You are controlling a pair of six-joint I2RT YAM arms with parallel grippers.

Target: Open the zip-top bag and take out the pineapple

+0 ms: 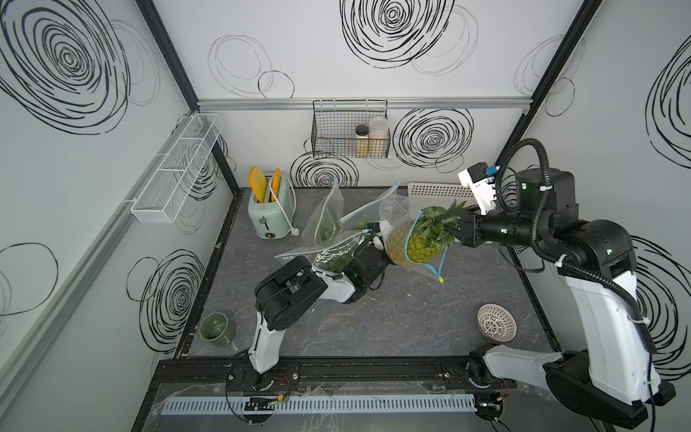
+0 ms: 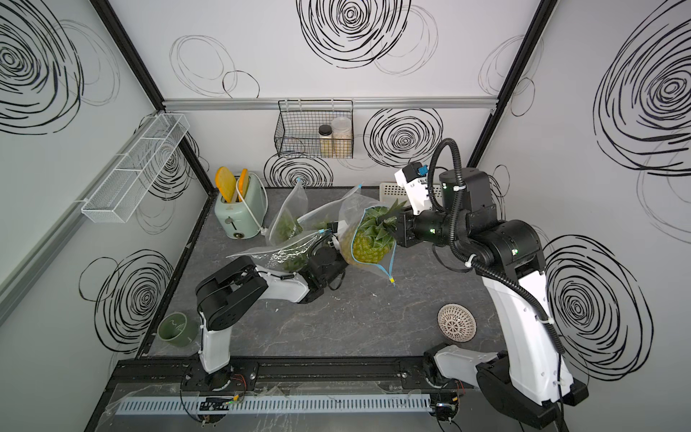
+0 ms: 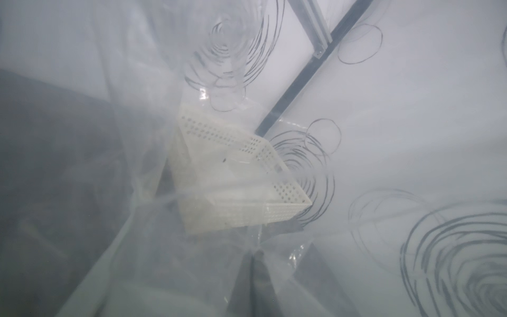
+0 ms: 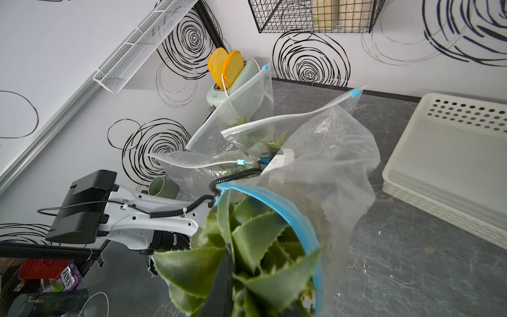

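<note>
The pineapple (image 1: 422, 248) sits in the mouth of a clear bag (image 1: 394, 216) with a blue zip, its yellow-green body and leafy crown showing past the open zip. My right gripper (image 1: 458, 223) is shut on the crown; in the right wrist view one dark finger shows among the leaves (image 4: 264, 232). At the bag's other end my left gripper is shut on the clear film, which clouds most of the left wrist view. The top views partly hide its tips behind plastic.
Several other zip bags (image 4: 295, 119) stand left of the pineapple, close to the left arm. Behind are a toaster (image 1: 271, 212) and a cream basket (image 4: 449, 153). A round strainer (image 1: 496, 322) lies front right; the front middle counter is bare.
</note>
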